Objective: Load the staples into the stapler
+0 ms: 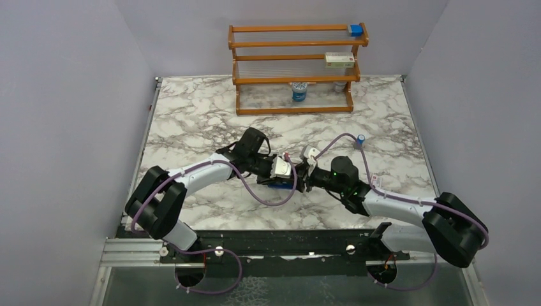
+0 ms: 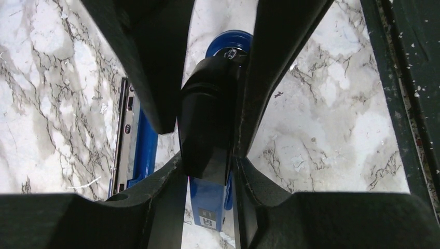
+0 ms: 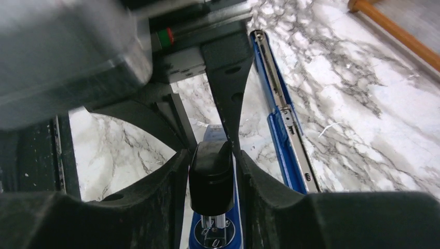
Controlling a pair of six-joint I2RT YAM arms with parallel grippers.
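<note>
A blue stapler with a black-capped top (image 2: pixel 207 119) stands between both hands. In the left wrist view, my left gripper is shut on the sides of its black top. The fingers of my right gripper straddle the same top from the other end, part open; one finger (image 2: pixel 167 111) stands slightly off it. The round blue base end with its metal plate shows in the right wrist view (image 3: pixel 215 236). Beside the stapler lies a long blue piece with a metal rail (image 3: pixel 283 111). From above, the arms hide most of this. No loose staples can be made out.
Behind the arms stands a wooden rack (image 1: pixel 293 80) holding a blue-white tub (image 1: pixel 298 91) and a pale box (image 1: pixel 339 60). A small blue-topped item (image 1: pixel 360 140) is on the marble table, at the right. Its left side is clear.
</note>
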